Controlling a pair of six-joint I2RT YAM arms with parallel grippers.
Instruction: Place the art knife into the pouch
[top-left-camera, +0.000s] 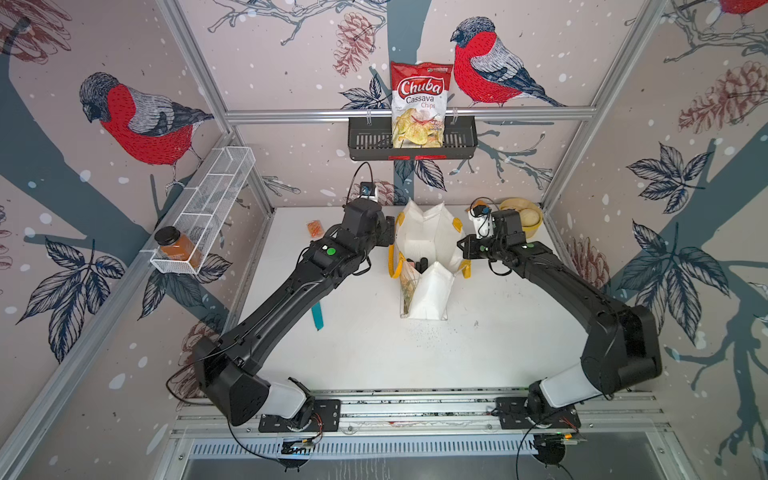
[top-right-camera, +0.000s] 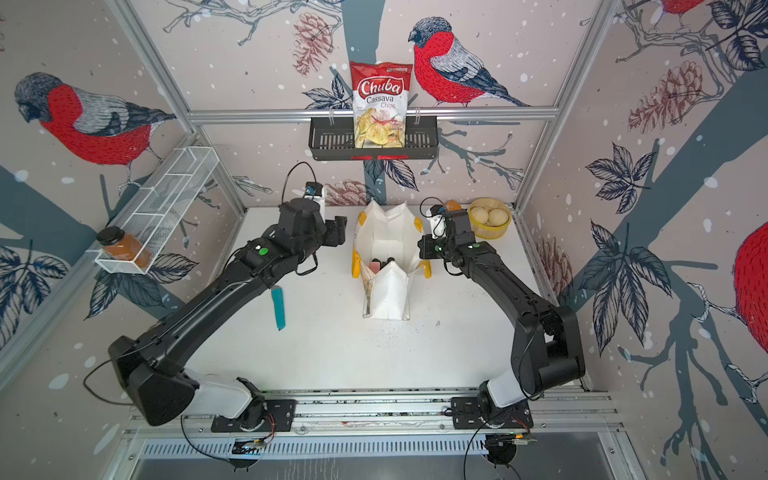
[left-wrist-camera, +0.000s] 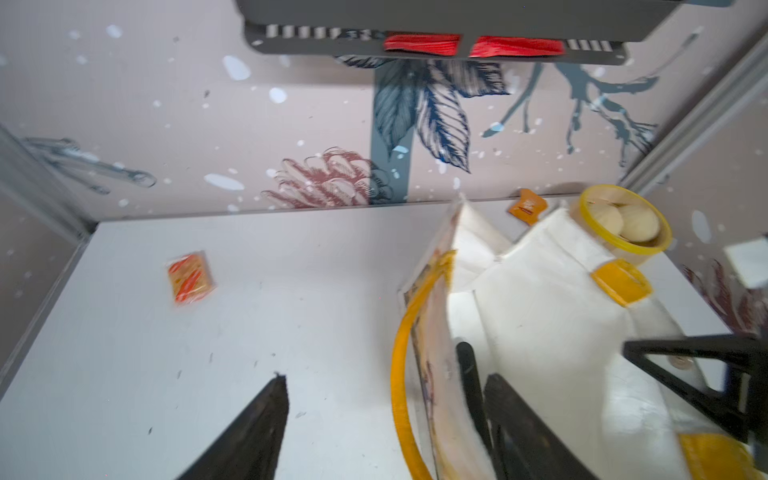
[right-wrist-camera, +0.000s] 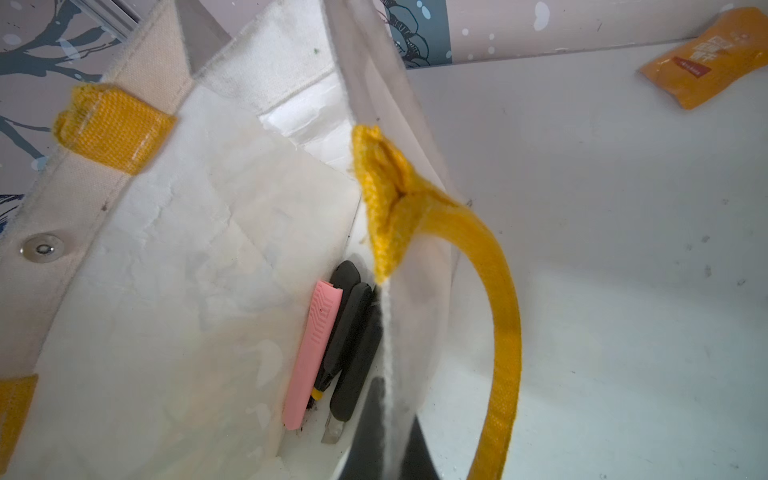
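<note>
The pouch, a white bag (top-left-camera: 433, 293) with yellow straps, stands upright mid-table with its mouth spread wide. Inside, in the right wrist view, lie a black art knife (right-wrist-camera: 357, 369) with a bare blade end, a pink-handled tool (right-wrist-camera: 312, 352) and another black tool (right-wrist-camera: 347, 332) with a yellow tip. My left gripper is open above and left of the pouch, its fingers far apart and holding nothing. Across the mouth, my right gripper is shut on the pouch's right rim, which runs between its fingers.
A teal slim item (top-right-camera: 278, 308) lies on the table left of the pouch. An orange packet (left-wrist-camera: 189, 277) sits at the back left. Behind the right arm are a yellow basket (top-right-camera: 489, 230) and another orange packet (right-wrist-camera: 708, 57). A dark shelf (top-left-camera: 361, 147) hangs above.
</note>
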